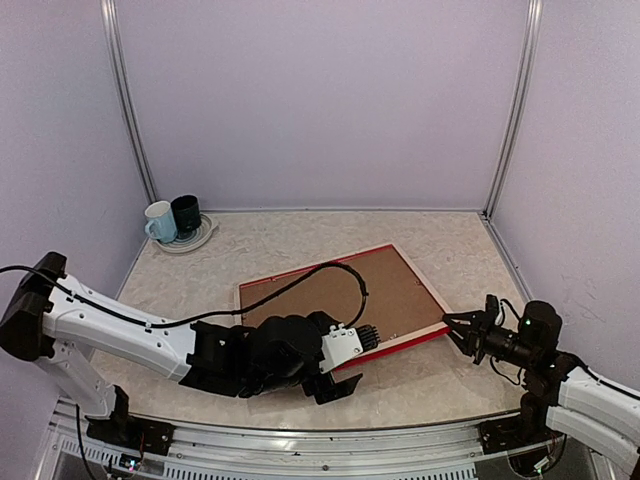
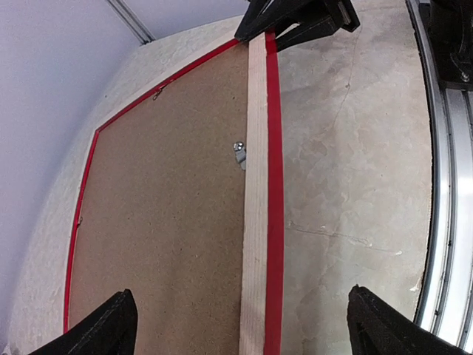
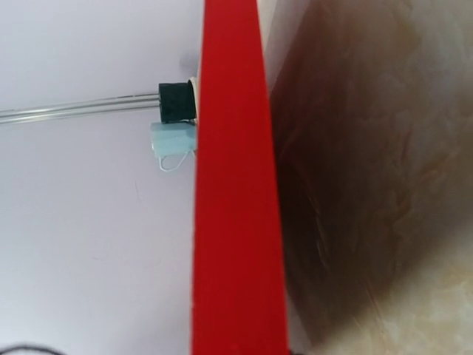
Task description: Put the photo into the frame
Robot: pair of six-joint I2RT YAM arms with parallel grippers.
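The picture frame, back up, has a brown board, pale wooden rim, red edges and small metal tabs. My right gripper is shut on its near right corner, also seen at the top of the left wrist view. The right wrist view is filled down the middle by the red edge. My left gripper is open above the near rim, fingers either side of it, largely hiding the frame's left part in the top view. No photo can be made out.
A light blue mug and a dark mug stand on a saucer at the back left. Walls close in the back and sides. The tabletop behind the frame is clear.
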